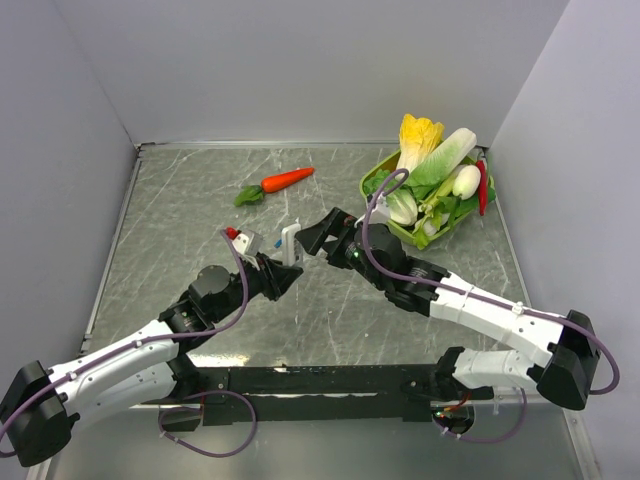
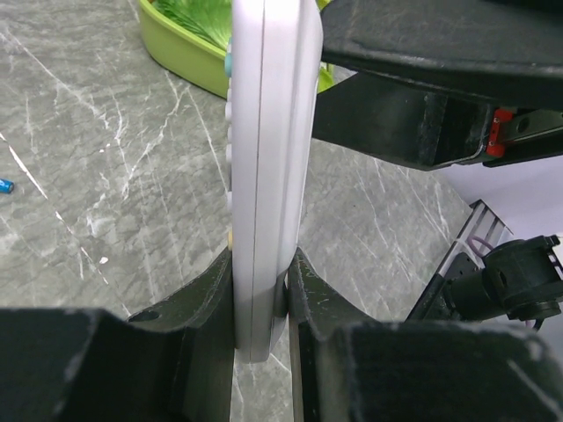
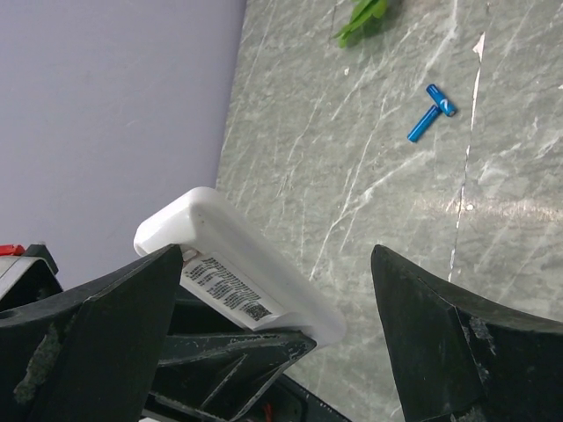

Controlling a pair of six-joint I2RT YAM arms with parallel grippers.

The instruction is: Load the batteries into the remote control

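A white remote control (image 1: pixel 291 245) is held upright off the table, my left gripper shut on its lower end. In the left wrist view it appears edge-on, its button side facing left. The right wrist view shows the remote (image 3: pixel 264 255) with a barcode label on its back; part is hidden behind a finger. My right gripper is open beside the remote, one finger (image 3: pixel 114 343) overlapping it in that view; contact cannot be told. Two blue batteries (image 3: pixel 424 124) lie on the table, end to side. The left wrist view catches only one blue battery (image 2: pixel 6 186).
A green basket of vegetables (image 1: pixel 375 172) stands at the back right. A carrot (image 1: pixel 287 179) lies at the back, and a small red object (image 1: pixel 232 232) is near the left gripper. Bare marble tabletop (image 1: pixel 170 220) extends on the left.
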